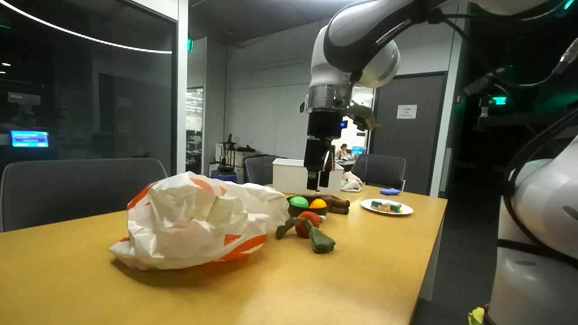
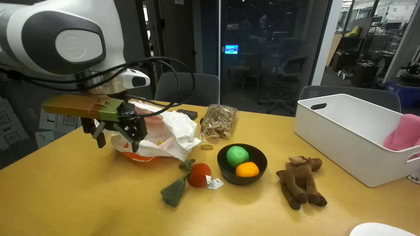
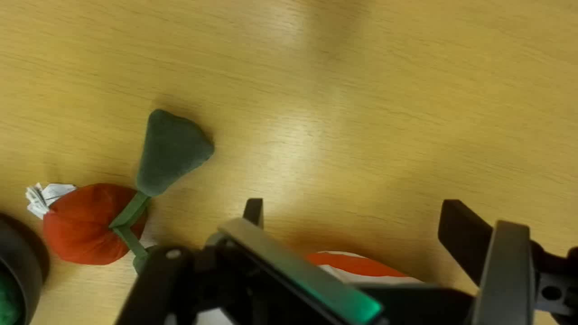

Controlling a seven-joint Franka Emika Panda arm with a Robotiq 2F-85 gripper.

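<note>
My gripper is open above the table, its fingers well apart and nothing between them. In the second exterior view the gripper (image 2: pixel 118 145) hangs in front of a crumpled white and orange plastic bag (image 2: pixel 173 131), whose mouth faces the bowl side. A red plush tomato (image 2: pixel 199 174) with green leaves lies on the table, apart from the fingers; in the wrist view the tomato (image 3: pixel 89 225) is to their left. Beside it stands a black bowl (image 2: pixel 230 177) holding a green ball (image 2: pixel 237 156) and an orange fruit (image 2: pixel 247 169). A brown plush animal (image 2: pixel 302 181) lies past the bowl.
A white bin (image 2: pixel 334 145) with a pink cloth (image 2: pixel 405 131) inside stands at the right. Behind the bowl lies a clear packet (image 2: pixel 219 121). A white plate (image 1: pixel 367 205) with small blocks sits near the table edge. Bare table (image 2: pixel 98 196) spreads in front.
</note>
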